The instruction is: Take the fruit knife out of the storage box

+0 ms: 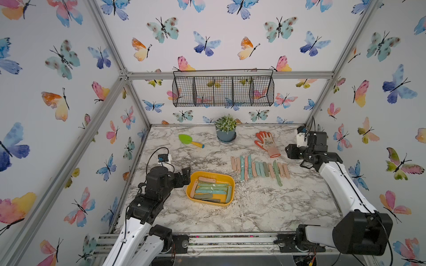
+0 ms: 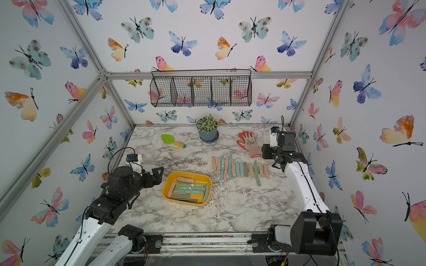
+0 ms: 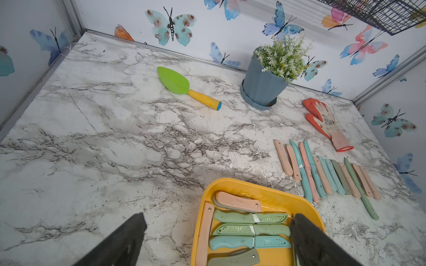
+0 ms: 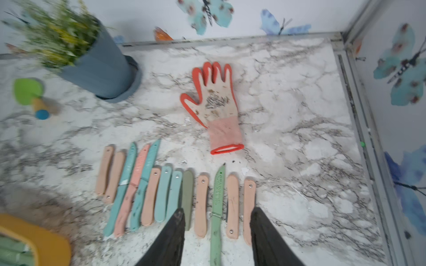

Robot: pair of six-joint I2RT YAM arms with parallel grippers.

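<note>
The yellow storage box holds several knives in green, blue and pink, such as a green knife and a blue knife. My left gripper hovers at the box's left side, open, its blurred fingers apart around nothing in the left wrist view. My right gripper is raised at the table's right, above the right end of a row of several pastel knives laid out on the marble table. Its two blurred fingers stand apart with nothing visible held.
A potted plant stands at the back, with a trowel to its left and a glove to its right. A wire basket hangs on the back wall. Bare table lies left of and in front of the box.
</note>
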